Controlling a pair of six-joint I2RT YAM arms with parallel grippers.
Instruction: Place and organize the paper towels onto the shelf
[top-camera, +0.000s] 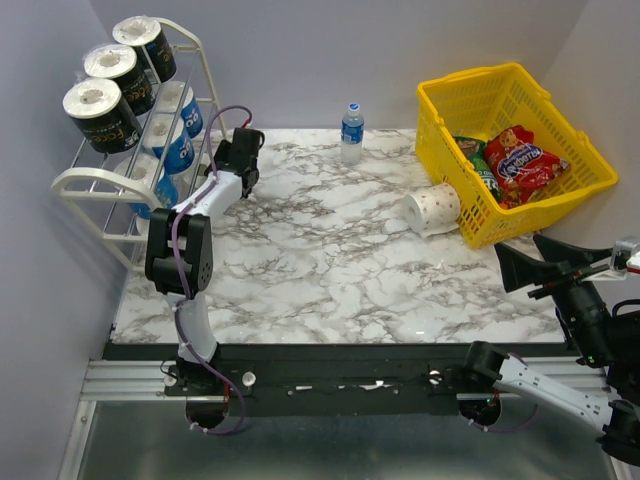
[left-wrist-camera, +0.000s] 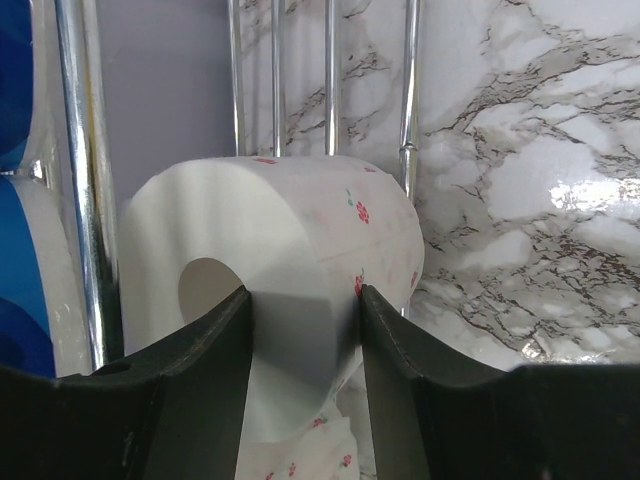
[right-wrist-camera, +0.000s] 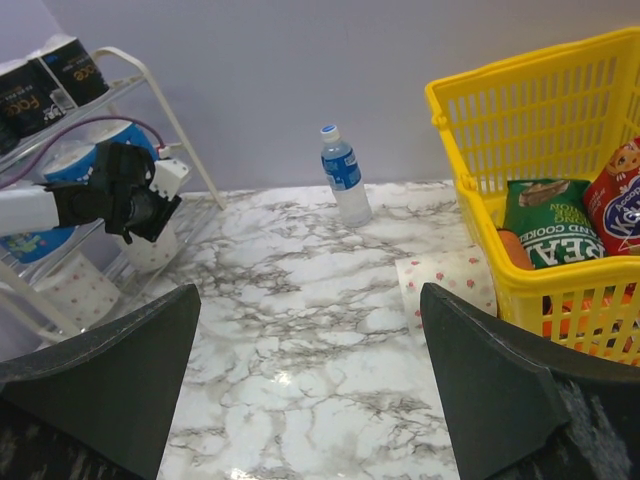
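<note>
At the shelf rack (top-camera: 128, 195) on the left, my left gripper grasps a white paper towel roll (left-wrist-camera: 255, 230) with small floral print, lying on its side on the lower rails, its fingertips pressed on the roll's end and side. Another printed roll (left-wrist-camera: 300, 458) is below it. Black-wrapped rolls (top-camera: 103, 125) fill the top tier, blue-wrapped rolls (top-camera: 160, 180) the middle. A loose printed roll (top-camera: 432, 208) lies beside the yellow basket. My right gripper stands open and empty above the front right of the table.
A yellow basket (top-camera: 550, 200) with snack bags occupies the back right. A water bottle (top-camera: 352, 135) stands near the back wall. The middle and front of the marble table (top-camera: 330, 270) are clear.
</note>
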